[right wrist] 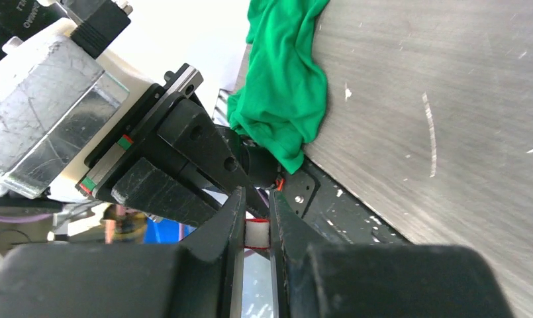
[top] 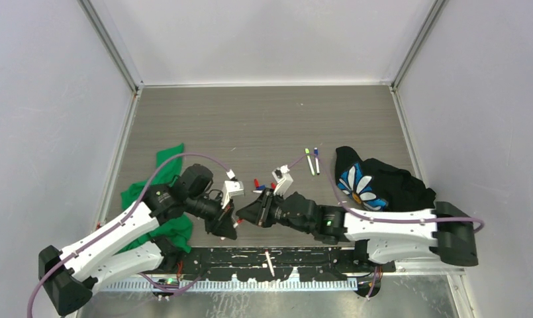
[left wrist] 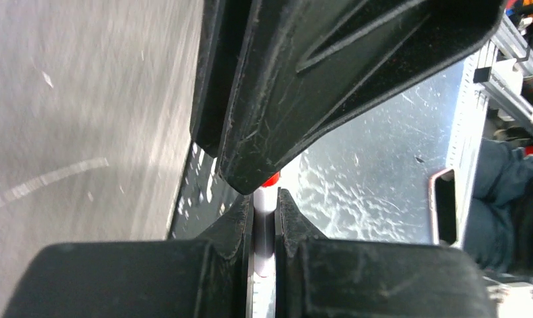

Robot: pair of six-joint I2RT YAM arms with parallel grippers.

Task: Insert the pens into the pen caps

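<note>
My left gripper is shut on a white pen [left wrist: 263, 228] with a red tip; one finger of my right gripper hangs just above it, hiding part of the red. In the right wrist view, a short white piece with red rims [right wrist: 256, 234] sits between the fingertips of my right gripper; whether they grip it I cannot tell. The top view shows both grippers meeting near the front centre. Red and blue pieces [top: 257, 183] lie behind them, and green and blue markers [top: 310, 163] lie farther right.
A green cloth [top: 169, 159] lies at the left, a black flowered cloth [top: 402, 189] at the right. A white pen [top: 269, 264] lies on the black front rail. The back of the table is clear.
</note>
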